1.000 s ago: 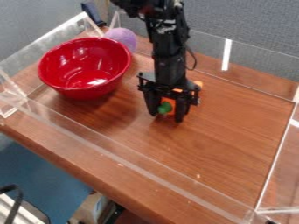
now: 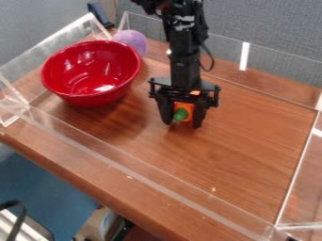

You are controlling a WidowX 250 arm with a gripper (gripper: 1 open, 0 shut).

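Note:
My black gripper (image 2: pixel 184 111) hangs low over the middle of the wooden table, its fingers around a small orange and green object (image 2: pixel 183 114) that is partly hidden by them. Whether the fingers are closed on it, I cannot tell. A large red bowl (image 2: pixel 90 73) sits to the left of the gripper, with a light purple round object (image 2: pixel 130 40) behind it.
The wooden table (image 2: pixel 214 174) is bare at the front and right. Clear low walls border it on all sides, and a grey backdrop rises behind. A blue floor shows at lower left.
The gripper has shifted slightly and turned around the orange and green object. An orange bit seen to its right a second ago is no longer visible there.

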